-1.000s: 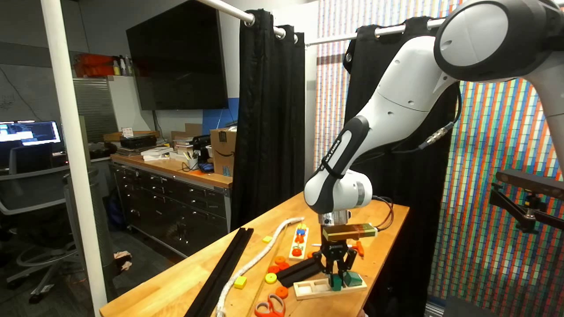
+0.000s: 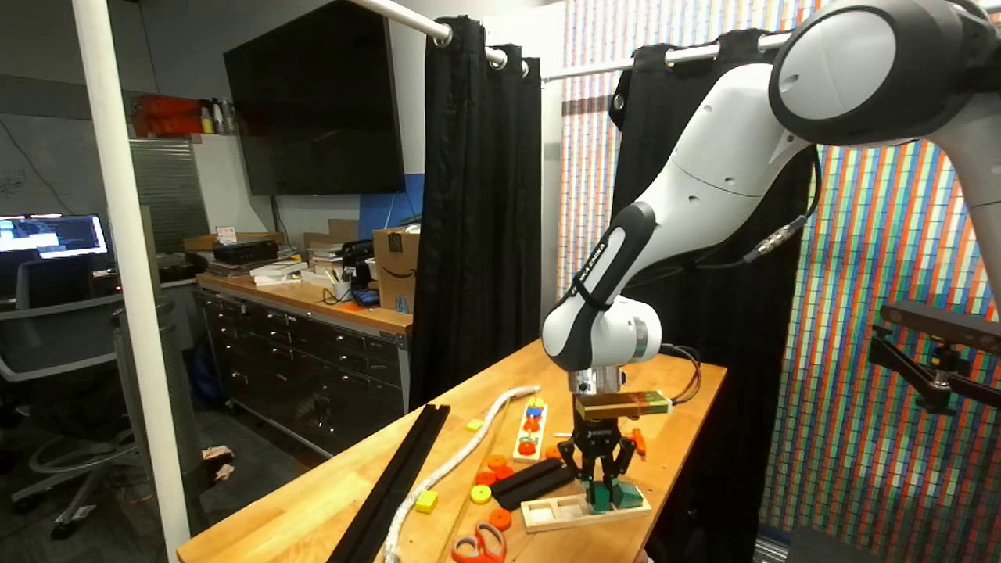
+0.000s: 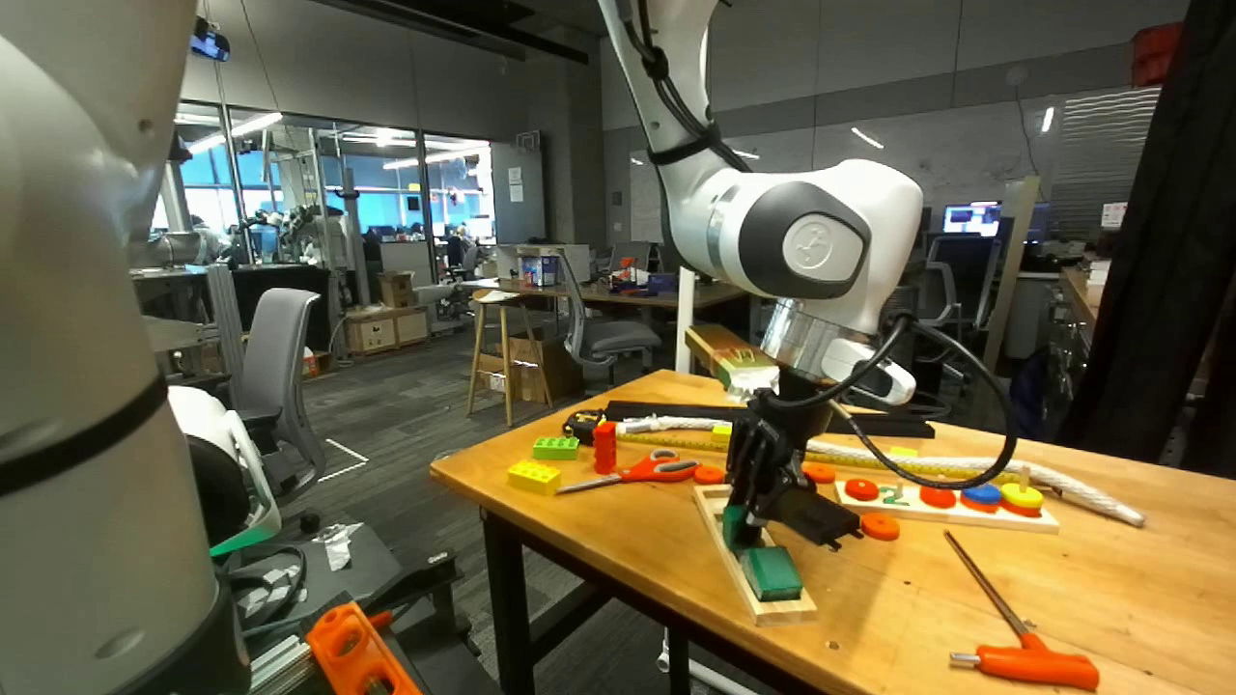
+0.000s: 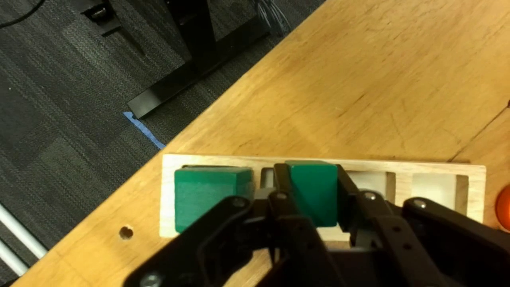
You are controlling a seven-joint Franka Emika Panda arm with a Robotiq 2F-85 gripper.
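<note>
My gripper is shut on a green block [image 4: 314,193], one finger against each side of it. The held block is over the wooden tray [image 4: 449,168], above its middle compartments; whether its underside touches the tray is hidden. A second green block [image 4: 205,193] fills the tray's end compartment, beside the held one. Two compartments on the other side show empty in the wrist view. From the second exterior view, the gripper [image 3: 753,515] points down at the tray [image 3: 791,610], with the seated green block [image 3: 772,573] at its near end.
Black bars [image 2: 535,482], orange scissors [image 2: 481,544] and a ring board [image 2: 531,433] lie close to the tray. An orange-handled hex key [image 3: 1031,662] rests on the table. The tray's end block sits near the table edge.
The gripper and the held green block have shifted slightly to the right and a little up in exterior view 1, towards the other green block. The tray has not visibly moved.
</note>
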